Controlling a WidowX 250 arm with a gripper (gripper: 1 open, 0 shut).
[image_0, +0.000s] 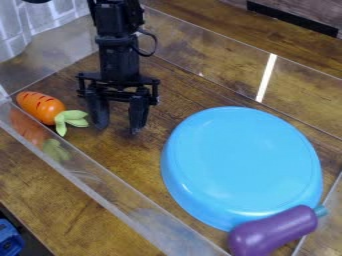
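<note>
My black gripper (115, 110) hangs low over the wooden floor at the upper left, its two fingers apart with nothing visible between them. Just left of it lies an orange toy carrot (40, 106) with pale green leaves. A large blue round object (241, 160), like an upturned bowl or plate, takes up the right side. A purple toy eggplant (271, 232) lies at its lower right edge.
A clear transparent wall (107, 190) runs diagonally along the lower left. Bare wood is free between the gripper and the blue object, and across the top right.
</note>
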